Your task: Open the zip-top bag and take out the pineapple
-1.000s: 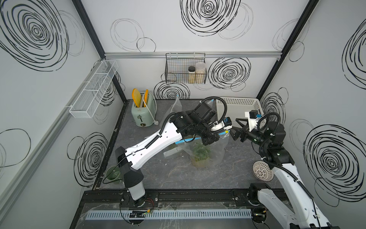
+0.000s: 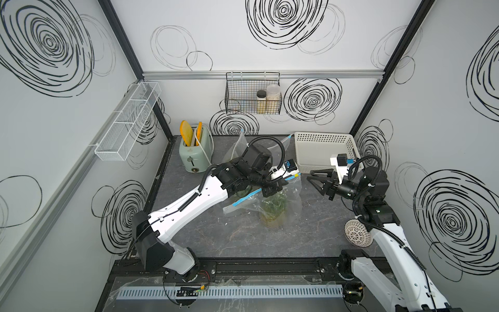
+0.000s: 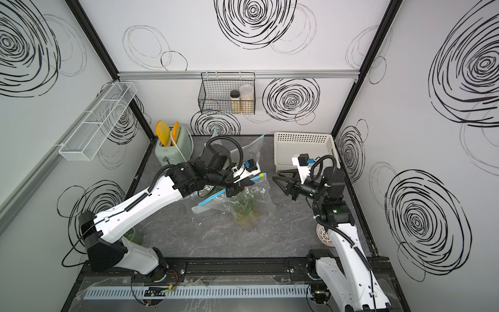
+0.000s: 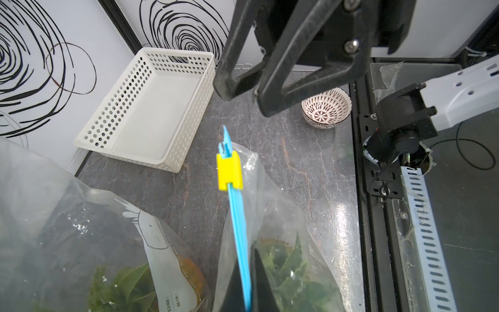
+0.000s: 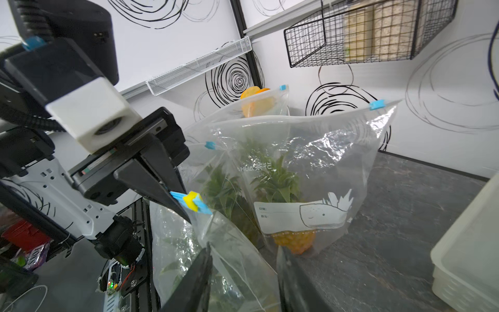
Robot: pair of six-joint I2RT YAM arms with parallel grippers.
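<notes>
A clear zip top bag stands on the counter with a leafy pineapple inside, seen hazily through the plastic. Along its top runs a blue zip strip, carrying a yellow slider near the right end. My left gripper is shut on the blue strip, with the slider just beyond its fingertips. To the right of the slider, apart from it, my right gripper points toward the bag. Its fingers stand apart in the right wrist view, and nothing shows gripped between them.
Behind stand other clear bags holding pineapples. A white basket occupies the back right, a small woven bowl the front right, and a green toaster the back left. The counter's front middle is clear.
Since a second ago, my left gripper and the bag's top edge with its slider have shifted left. My right gripper came slightly left.
</notes>
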